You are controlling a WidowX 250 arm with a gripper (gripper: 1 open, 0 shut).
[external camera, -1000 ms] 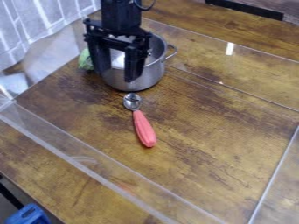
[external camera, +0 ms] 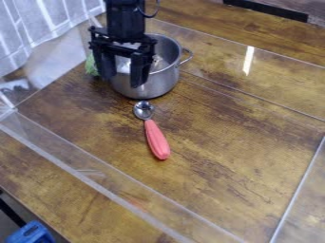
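My black gripper hangs at the top centre, over the front-left of a steel pot, partly covering it. Its dark fingers point down; whether they are open or shut, or hold anything, I cannot tell. A spoon with a pink handle lies on the wooden table below the pot, its metal head towards the pot.
Something green is partly hidden behind the gripper at the left. Clear plastic walls edge the table. The right half and lower middle are mostly bare wood. A blue object sits at the bottom left corner.
My gripper has moved slightly up and to the left. The pot and spoon look unmoved.
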